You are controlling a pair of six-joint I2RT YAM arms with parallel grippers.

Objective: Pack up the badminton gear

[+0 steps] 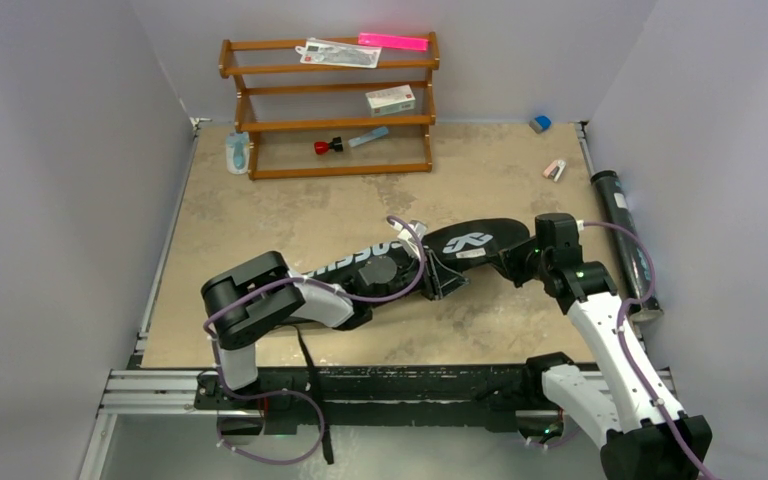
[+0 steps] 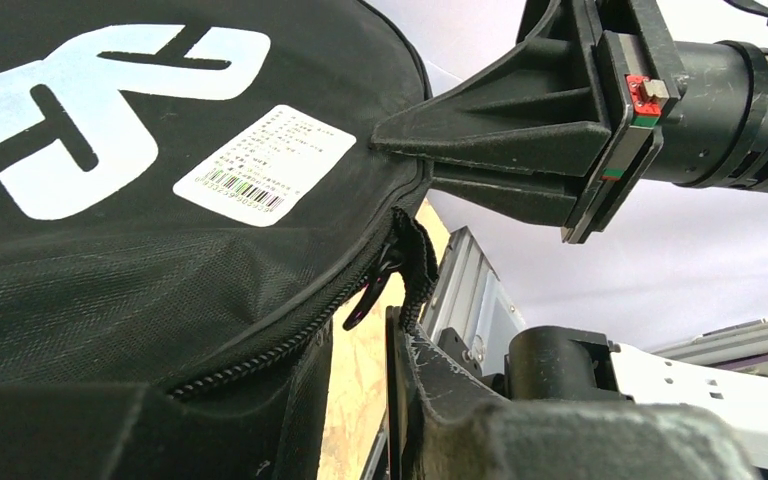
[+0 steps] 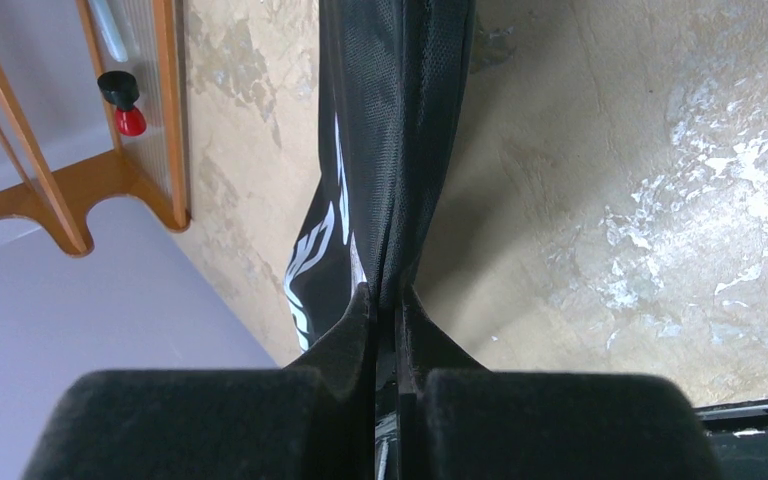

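A long black racket bag [image 1: 487, 232] with white lettering lies across the middle of the table, partly hidden under my left arm. At its rounded right end, my right gripper is shut on the bag's edge. My left gripper stands part open below the zipped edge, with bare table showing between its fingers. Just above its fingertips hangs a dark zipper pull [image 2: 369, 297], beside a short fabric tab [image 2: 417, 262] on the bag's rim. A black tube [image 1: 622, 240], perhaps for shuttlecocks, lies along the right wall.
At the back stands a wooden rack [image 1: 335, 125] holding a pink box [image 1: 393, 41], a white box [image 1: 391, 99] and small items. A blue block [image 1: 540, 124] and a stapler-like object [image 1: 554, 170] lie back right. Between rack and bag the table is clear.
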